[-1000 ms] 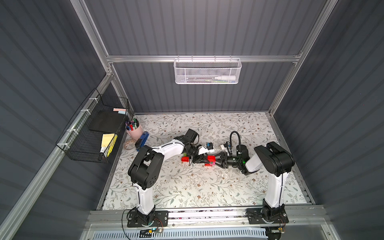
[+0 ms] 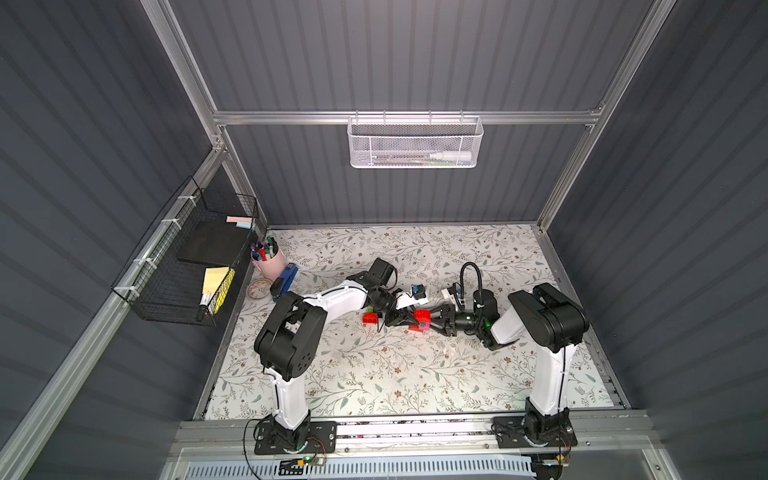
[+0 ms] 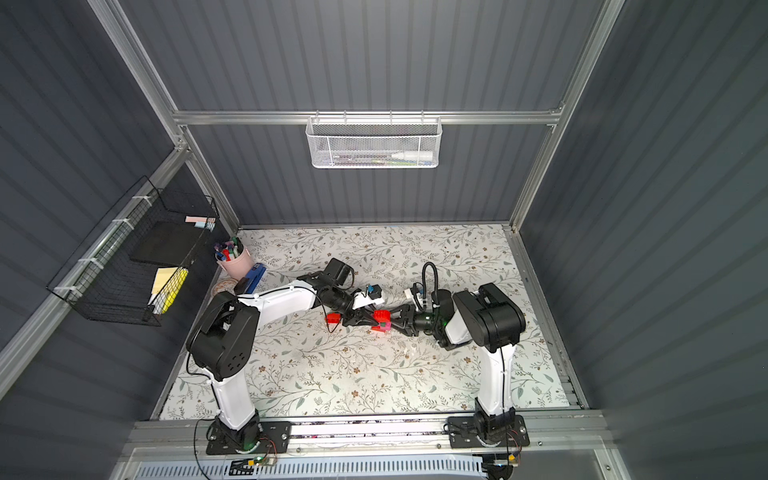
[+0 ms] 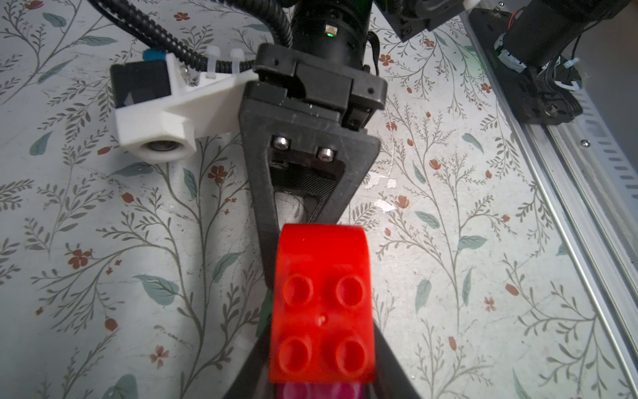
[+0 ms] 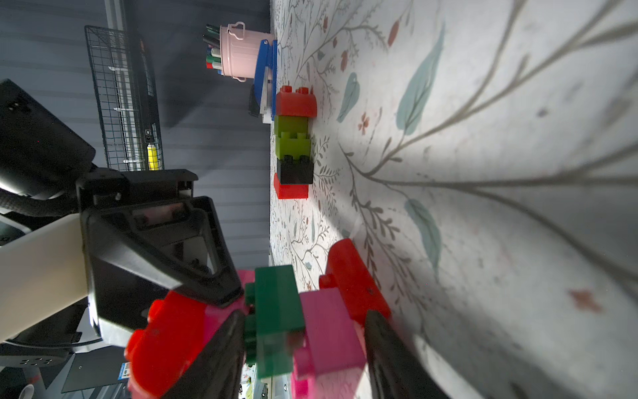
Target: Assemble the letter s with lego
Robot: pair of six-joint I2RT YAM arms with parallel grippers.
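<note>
My two grippers meet low over the middle of the table. The left gripper (image 2: 406,318) is shut on a red brick (image 4: 322,302) with pink beneath it. My right gripper (image 2: 438,320) is shut on bricks, a green one (image 5: 275,299) and a pink one (image 5: 329,326), pressed against the left's. In the right wrist view a red brick (image 5: 349,272) sits just beyond them, against the pink one. Further back stands a row of red (image 5: 295,103), olive (image 5: 291,143) and black (image 5: 294,171) bricks, with another red brick (image 5: 289,190) beside it.
A pink pen cup (image 2: 270,264) and a blue stapler (image 2: 285,280) stand at the back left. A black wire basket (image 2: 168,296) hangs on the left wall, a white one (image 2: 414,144) on the back wall. The table's front and back right are clear.
</note>
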